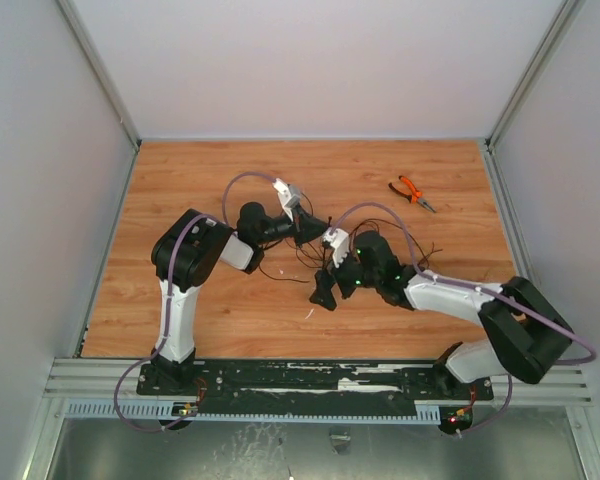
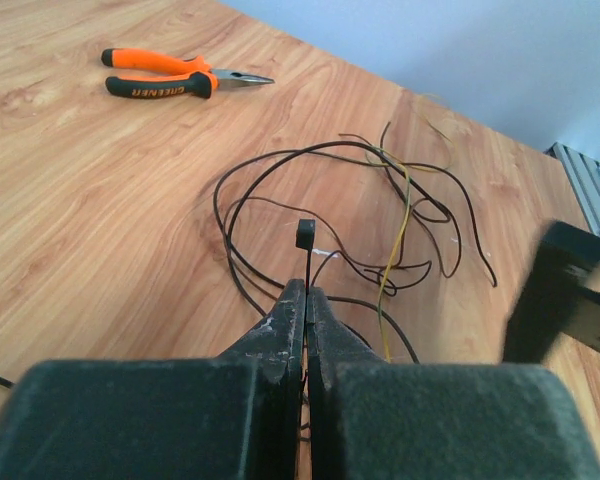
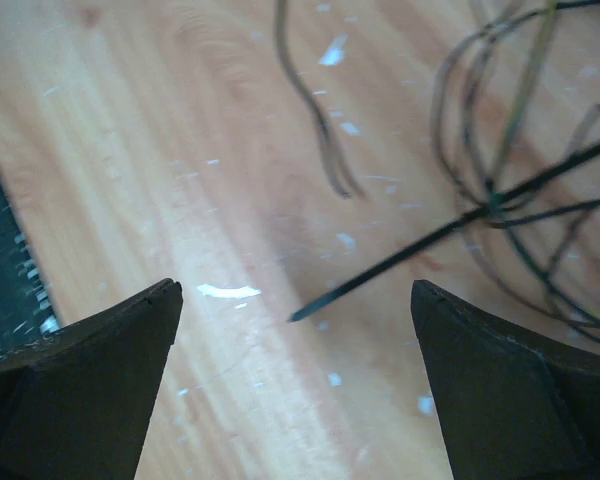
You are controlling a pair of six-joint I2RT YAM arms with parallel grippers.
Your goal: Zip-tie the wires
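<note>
My left gripper is shut on the black zip tie, whose small square head [image 2: 306,234] stands above its fingertips. Below them, part of the strap shows. In the right wrist view, the zip tie's free tail [image 3: 355,283] slants up to the right and meets the loose wires [image 3: 525,100]; whether it loops fully around them, I cannot tell. My right gripper is open, with the tail's end in the gap between its fingers, apart from both. In the top view the wires [image 1: 375,223] lie partly hidden under both grippers.
Orange-handled pliers [image 1: 412,190] lie at the back right of the wooden table, clear of both arms. A dark wire end [image 3: 330,160] lies near my right gripper. The left and front left of the table are free.
</note>
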